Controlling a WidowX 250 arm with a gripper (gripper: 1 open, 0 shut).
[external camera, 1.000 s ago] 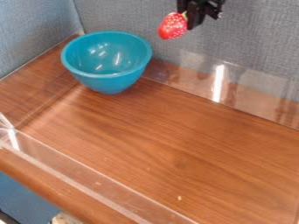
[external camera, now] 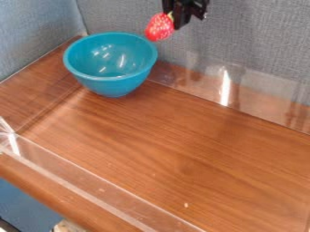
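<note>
A red strawberry [external camera: 159, 27] with pale speckles is held up in the air at the top of the camera view, just right of and above the teal bowl. My black gripper [external camera: 175, 16], partly cut off by the top edge, is shut on it. The teal bowl [external camera: 111, 67] stands on the wooden surface at the back left and looks empty.
Grey fabric walls [external camera: 255, 50] stand at the back and left, with clear strips along the wood's edges. The wooden surface [external camera: 182, 163] is bare across the middle and right. A blue area shows beyond the front left edge.
The strawberry, held in my gripper, has moved left toward the bowl from farther right. The bowl has not moved.
</note>
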